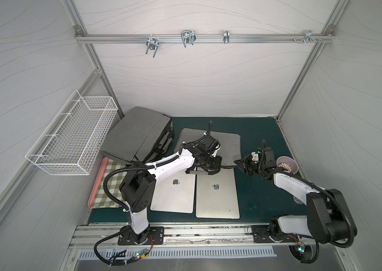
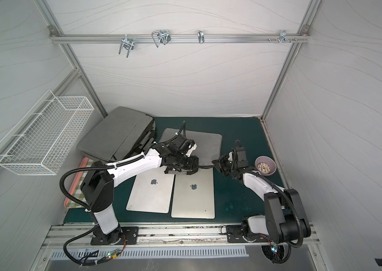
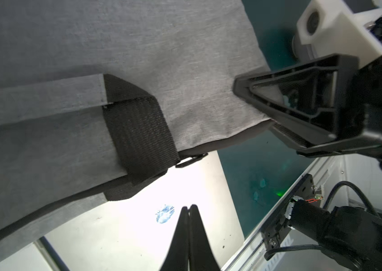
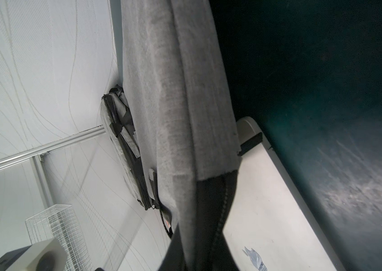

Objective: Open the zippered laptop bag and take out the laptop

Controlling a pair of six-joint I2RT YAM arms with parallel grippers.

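The grey laptop bag lies flat on the mat, its zippered edge facing the front. A dark webbing strap crosses that edge in the left wrist view. Just beside it a small black zipper pull sticks out, apart from my left gripper. The left fingertips meet with nothing between them, above a silver laptop lid. At the bag's front right corner, my right gripper pinches the dark zippered edge between its fingers. Whatever is inside the bag is hidden.
Two silver laptops lie side by side in front of the bag. A larger grey case stands at the back left, beside a wire basket. A pink bowl sits right of the right arm. Bare mat shows front right.
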